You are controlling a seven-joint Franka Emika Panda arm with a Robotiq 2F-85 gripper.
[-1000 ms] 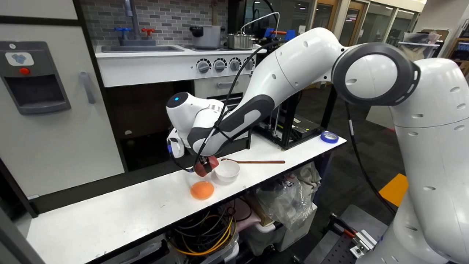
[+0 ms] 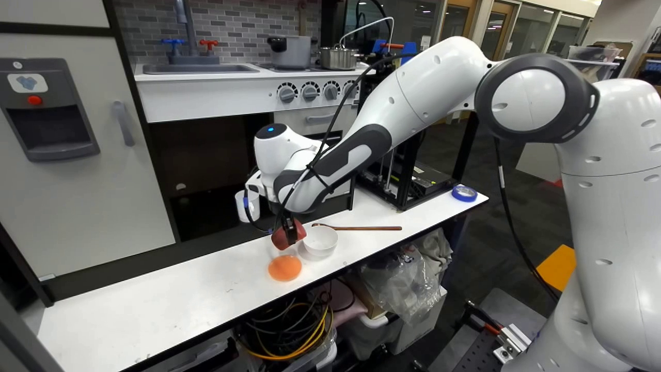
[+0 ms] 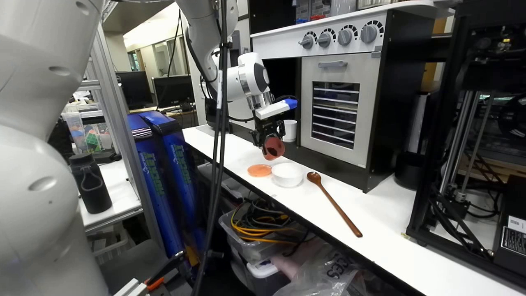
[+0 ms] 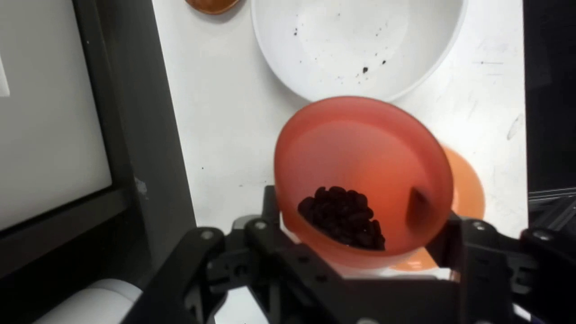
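My gripper [image 3: 269, 141] is shut on a translucent red cup [image 4: 367, 146], one finger on either side of it. Dark beans [image 4: 343, 216] are heaped low in the tilted cup, on the side towards the gripper. Close by on the counter stands a white bowl [image 2: 320, 241]; the wrist view shows only a few dark specks inside it. The cup is above the counter, its rim overlapping the bowl's near edge in the wrist view. Flat on the counter lies an orange disc [image 3: 259, 170], partly hidden behind the cup in the wrist view.
A brown wooden spoon [image 3: 335, 204] lies beyond the bowl. Behind the gripper, a white cup [image 3: 289, 130] stands near the toy kitchen's dark base. Blue tape [image 2: 464, 192] sits at the counter's far end. The counter's left stretch [image 2: 155, 310] is bare.
The wrist has swung more upright, rising slightly and shifting right in exterior view 1. The red cup has moved slightly left and tilts more towards the bowl.
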